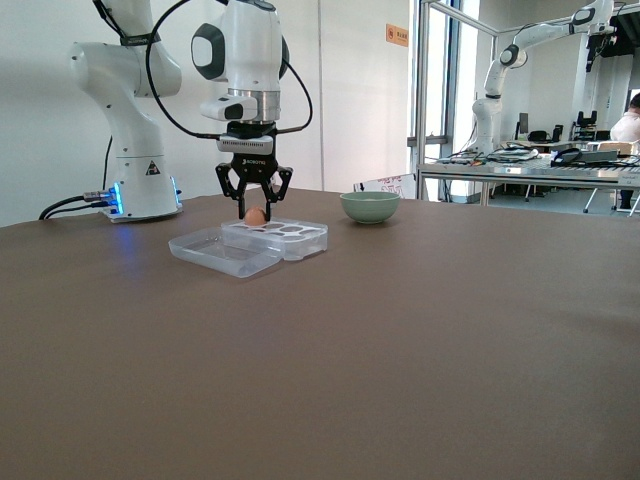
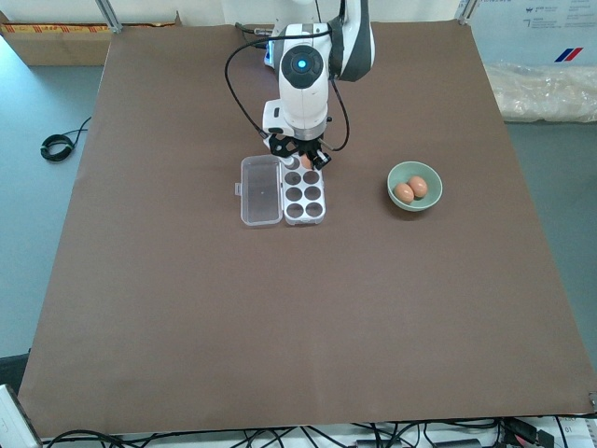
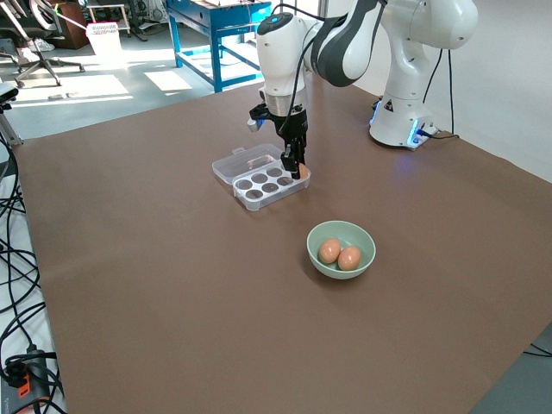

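A clear egg box (image 2: 304,196) lies open on the brown table, its lid (image 1: 220,255) flat beside the white tray of holes. One brown egg (image 1: 255,217) is in the back part of the tray, with my black gripper (image 1: 255,208) lowered right at it; whether the fingers are closed on it is unclear. A green bowl (image 3: 341,267) holds two brown eggs (image 3: 349,257), to the right of the box in the left camera view.
The brown table (image 2: 298,327) is mostly bare in front of the box and bowl. Cables (image 2: 112,439) run along the edge nearest the left camera, off the tabletop.
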